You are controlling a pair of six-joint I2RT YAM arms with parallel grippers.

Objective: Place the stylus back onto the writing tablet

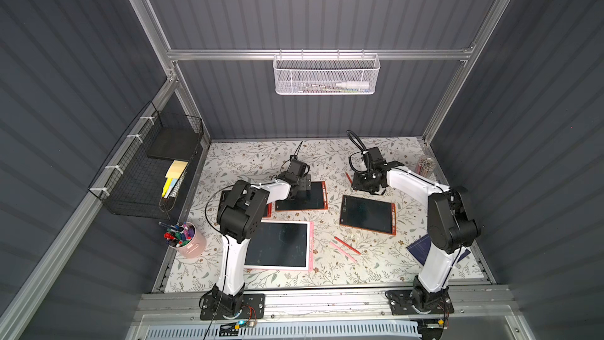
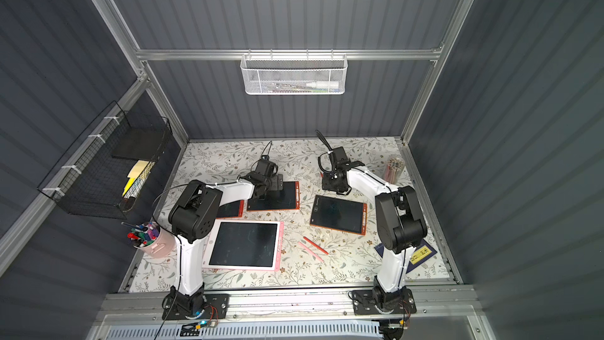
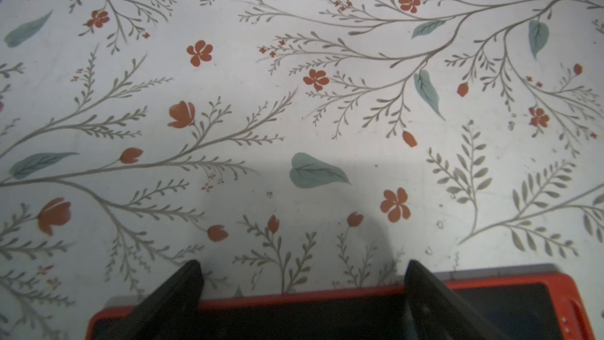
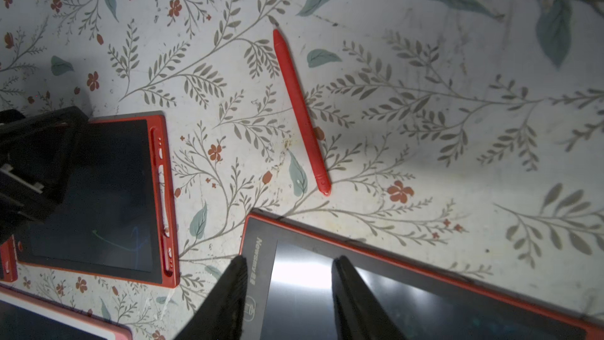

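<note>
A red stylus (image 4: 302, 113) lies on the flowered table beyond the right tablet (image 4: 377, 296), ahead of my right gripper. That gripper is above the tablet's far left corner, its fingers part open with nothing between them. In the top left view the arm covers part of this stylus (image 1: 349, 177). My left gripper is spread open over the far edge of the middle red-framed tablet (image 1: 302, 198), holding nothing. The slot (image 4: 164, 198) along that tablet's right edge looks empty. Another red stylus (image 1: 346, 245) and a pink stylus (image 1: 343, 251) lie toward the front.
A large white-and-pink tablet (image 1: 310, 233) lies at front left, beside a pen cup (image 1: 192, 245). Partly under the left arm is another small tablet (image 2: 236, 209). A blue book (image 2: 422, 253) and a clear jar (image 2: 394, 168) stand on the right. The back strip is mostly free.
</note>
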